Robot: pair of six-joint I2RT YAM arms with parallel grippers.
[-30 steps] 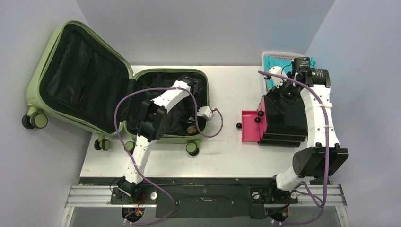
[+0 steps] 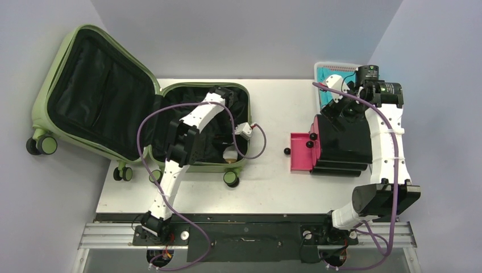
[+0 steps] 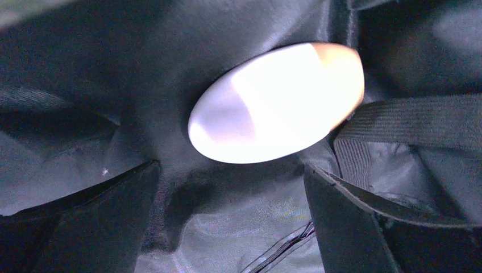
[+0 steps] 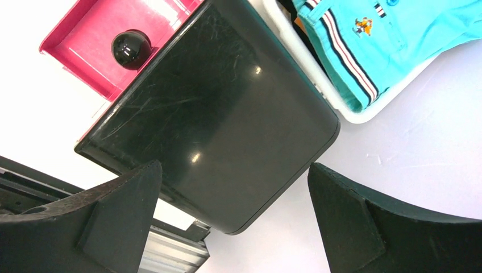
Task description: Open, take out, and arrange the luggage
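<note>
The open green suitcase [image 2: 85, 147] lies at the left with its black lining. A pale oval object [image 3: 273, 108] rests inside near the front edge, beside a black strap [image 3: 420, 119]. My left gripper is open inside the case, fingers either side below the oval, not around it. On the right, my right gripper is open over a black-topped box unit [image 4: 216, 108] with a pink drawer [image 2: 301, 162] pulled out.
A white basket [image 4: 358, 116] holding turquoise clothing [image 4: 409, 45] stands behind the box unit. The table [image 2: 273, 193] is clear between suitcase and drawer. Walls border the table.
The pale oval has become more visible beside my left gripper, whose arm has shifted slightly. My right arm has moved a little to the right.
</note>
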